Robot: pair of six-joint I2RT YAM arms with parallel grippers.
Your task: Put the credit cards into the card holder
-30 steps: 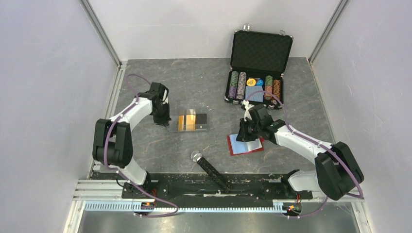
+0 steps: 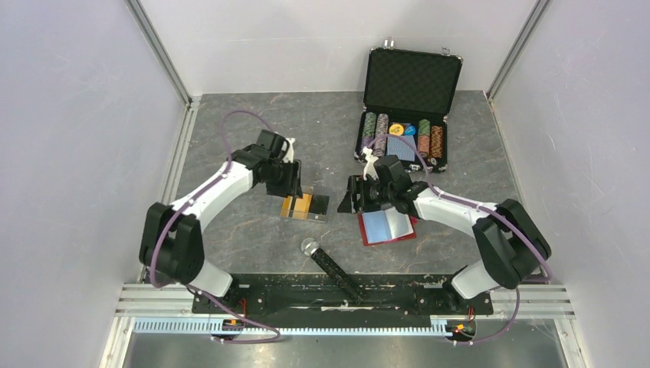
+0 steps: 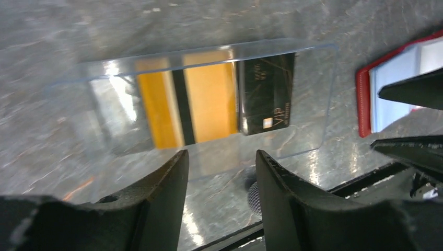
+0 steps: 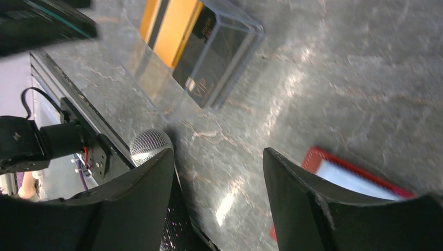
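A clear box [image 3: 326, 117] lies on the grey table, with an orange-gold card [image 3: 209, 99] and a black card [image 3: 266, 94] side by side inside it. Open and empty, my left gripper [image 2: 285, 192] is over the box's rear left part in the top view. The red-edged card holder [image 2: 387, 227] lies spread to the right, its light blue and white inner sides facing up. Between box and holder, my right gripper [image 2: 351, 201] is open with nothing between its fingers; its arm covers the holder's rear edge from above.
A microphone [image 2: 329, 264] lies at the front middle, below the box. The open case [image 2: 406, 84] with poker chips stands at the back right. Bare table [image 2: 322, 146] shows behind the box.
My left gripper has moved right, over the box. The right gripper has moved left, away from the holder towards the box. The box has shifted slightly frontward and turned a little.
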